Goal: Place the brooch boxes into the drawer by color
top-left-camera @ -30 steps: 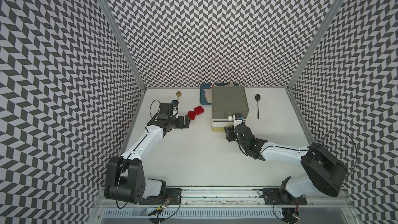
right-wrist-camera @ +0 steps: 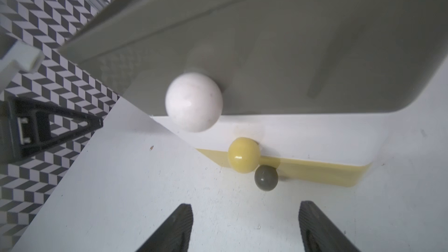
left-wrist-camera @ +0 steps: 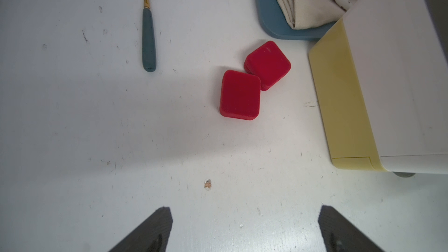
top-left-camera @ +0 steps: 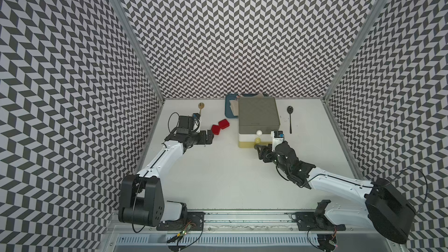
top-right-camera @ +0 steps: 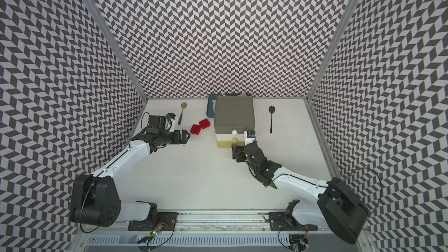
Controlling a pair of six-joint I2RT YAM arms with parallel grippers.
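Note:
Two red brooch boxes, one (left-wrist-camera: 239,95) nearer and one (left-wrist-camera: 268,64) just behind it, lie touching or nearly so on the table. To their right stands the drawer unit (top-left-camera: 259,112), grey on top, white in the middle and yellow at the bottom, with all its drawers looking closed. Round knobs show on its front: a white knob (right-wrist-camera: 194,102), a yellow knob (right-wrist-camera: 244,155) and a grey knob (right-wrist-camera: 266,177). My left gripper is open and empty, left of the boxes. In front of the knobs, my right gripper is open with nothing between its fingers.
A blue tray (left-wrist-camera: 280,30) with a cloth and cutlery sits behind the drawer unit. A gold spoon with a teal handle (left-wrist-camera: 148,39) lies at the back left, a black spoon (top-left-camera: 290,120) at the right. The front of the table is clear.
My right gripper has drawn back from the drawer front, toward the lower right. A gap seen at the white drawer's top a second ago no longer shows. The left arm and boxes have stayed put.

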